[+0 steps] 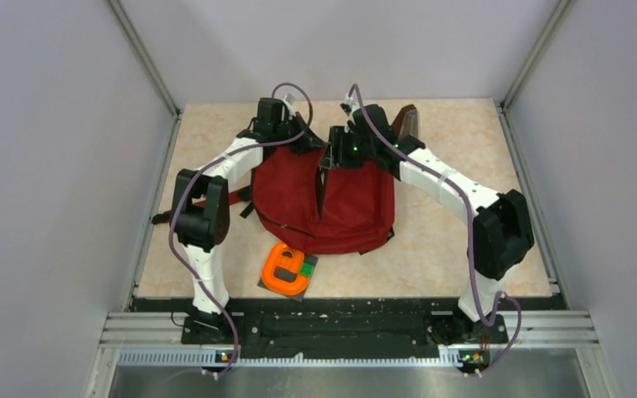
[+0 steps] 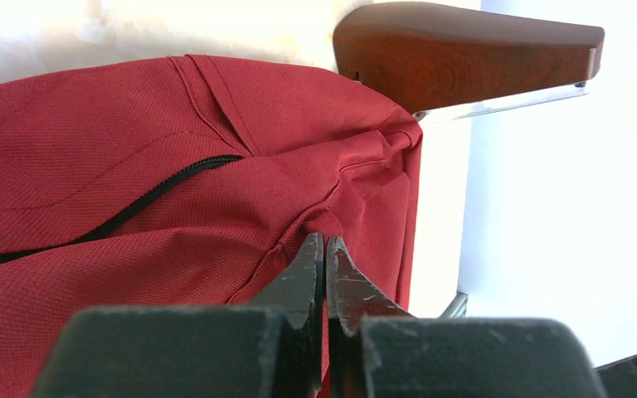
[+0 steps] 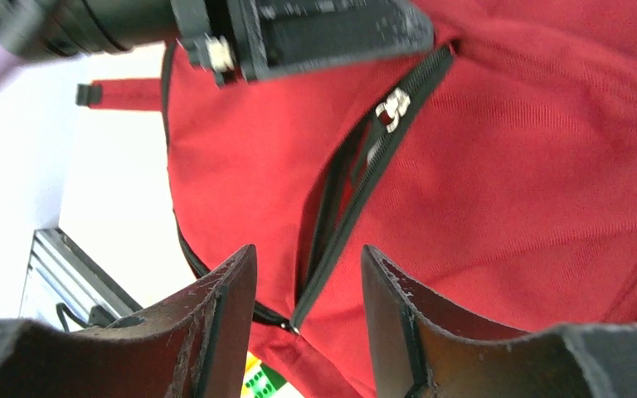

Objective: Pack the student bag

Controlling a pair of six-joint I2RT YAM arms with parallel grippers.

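Observation:
The red bag point(image 1: 352, 220) lies in the middle of the table, its zipped opening point(image 1: 321, 199) parted in a narrow slit. In the right wrist view, a metal zipper pull point(image 3: 394, 106) sits near the slit's upper end. My left gripper is shut, with its tips against a fold of red cloth at the bag's far side. Whether any cloth is pinched there cannot be made out. Over the slit, my right gripper stands open, and no object shows between its fingers. The inside of the bag is mostly hidden.
A brown wooden object point(image 2: 464, 51) with a clear side stands behind the bag. In front of the bag lies an orange case point(image 1: 282, 269) with a green part. A red strap point(image 1: 209, 205) stretches left. Free table remains at right. Both grippers are close together.

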